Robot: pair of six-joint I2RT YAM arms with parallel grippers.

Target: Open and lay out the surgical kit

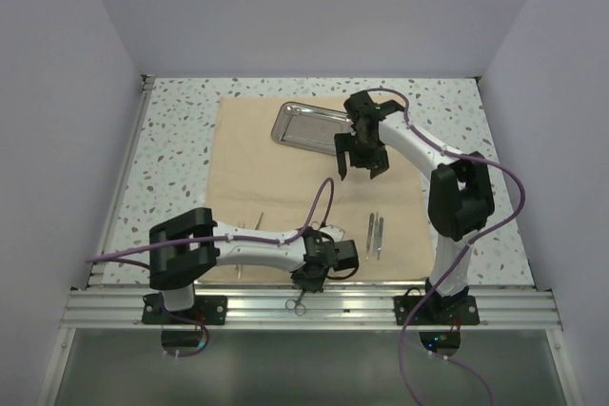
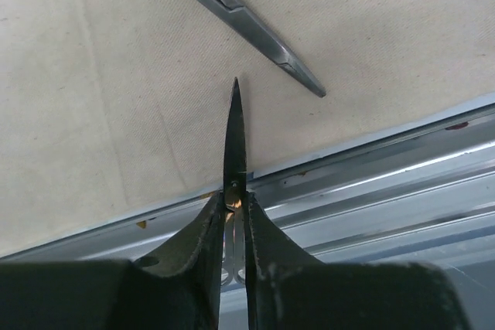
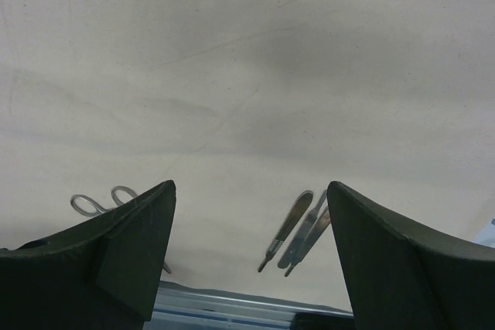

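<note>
My left gripper is shut on scissors (image 2: 234, 137), blade pointing up in the left wrist view, at the cloth's front edge; their rings poke past it over the rail in the top view. A second clamp-like instrument (image 2: 271, 44) lies beside them. My right gripper hangs open over bare cloth (image 3: 255, 75). Low in the right wrist view lie slim handled instruments (image 3: 286, 229) and a ringed instrument (image 3: 85, 204).
An empty metal tray (image 1: 295, 125) sits at the back of the cloth. A metal rail (image 1: 495, 298) runs along the table's front. The cloth's middle and back left are clear.
</note>
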